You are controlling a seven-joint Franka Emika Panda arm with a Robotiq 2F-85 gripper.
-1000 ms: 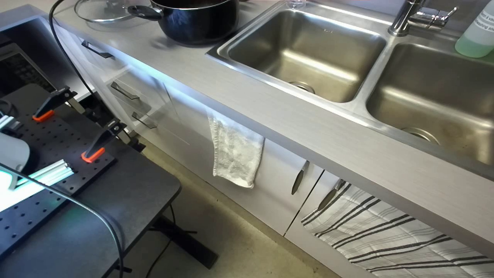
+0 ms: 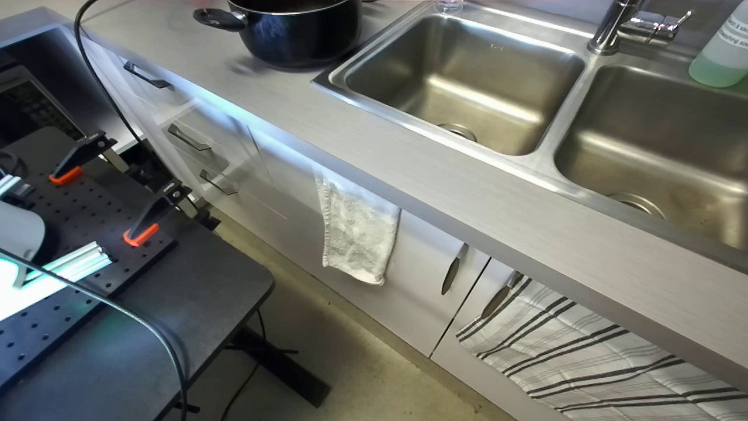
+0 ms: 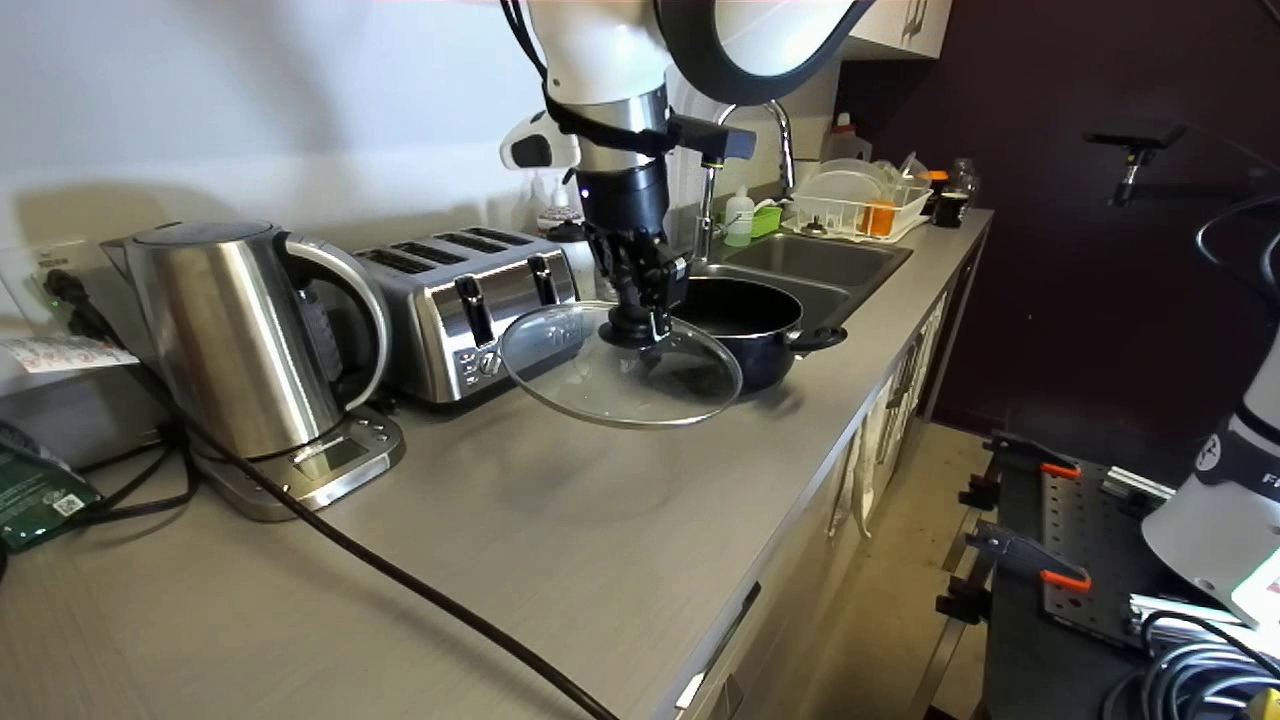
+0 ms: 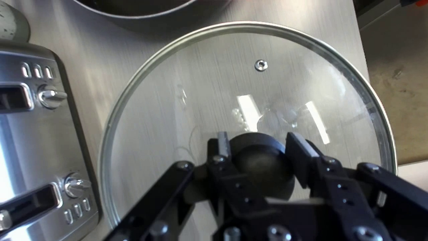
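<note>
In the wrist view a round glass lid (image 4: 208,84) with a metal rim fills the middle. My gripper is shut on its black knob (image 4: 260,164), one finger on either side. In exterior view 2 the lid (image 3: 564,366) hangs from the gripper (image 3: 642,324), raised above the counter and slightly tilted. Behind it stands the black pot (image 3: 768,360), uncovered, next to the sink. The pot (image 2: 301,35) also shows in exterior view 1, where neither lid nor gripper can be seen.
A steel toaster (image 3: 444,312) stands close on the lid's left, and a kettle (image 3: 228,348) farther left. A black cable (image 3: 432,588) crosses the counter (image 3: 540,516) in front. The double sink (image 2: 463,91) is empty. Two towels hang from the cabinet doors.
A second ago the lid was visible in exterior view 1 on the counter's far left, beside the pot handle.
</note>
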